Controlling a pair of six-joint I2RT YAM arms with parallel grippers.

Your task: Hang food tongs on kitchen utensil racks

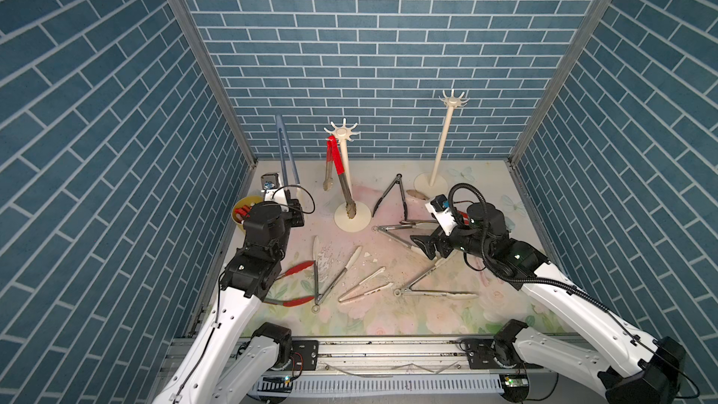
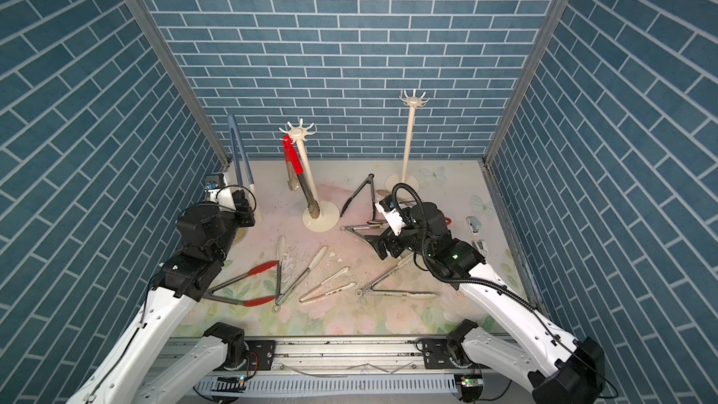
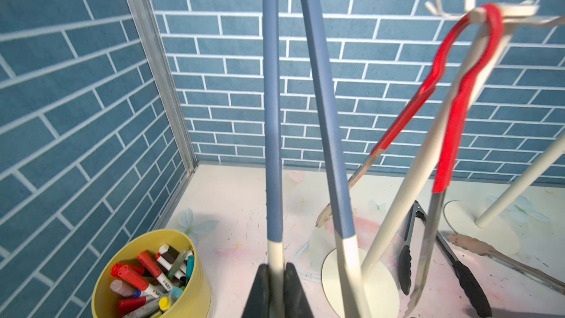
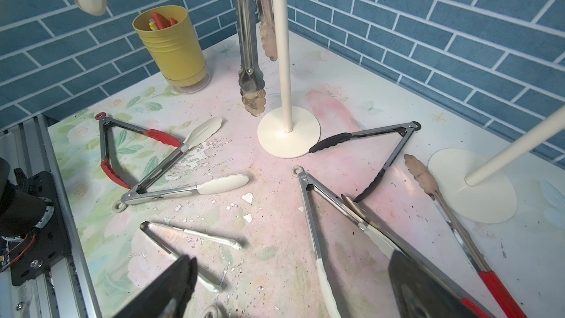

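Observation:
My left gripper is shut on one arm of the blue tongs (image 3: 272, 112), near its white end. The tongs (image 1: 282, 142) stand upright, bend upward, left of and apart from the left rack (image 1: 343, 133). The bend is cut off in the left wrist view. Red-handled tongs (image 3: 453, 135) hang from a hook of that rack. The right rack (image 1: 447, 127) stands farther back with empty hooks. My right gripper is open, its blurred fingers (image 4: 167, 291) wide apart above tongs lying on the table.
Several tongs lie across the table, among them black-tipped (image 4: 382, 165), white-tipped (image 4: 223, 184) and red-tipped ones (image 4: 161, 137). A yellow cup of markers (image 3: 200, 279) stands at the left, close to my left arm. Tiled walls close in the back and sides.

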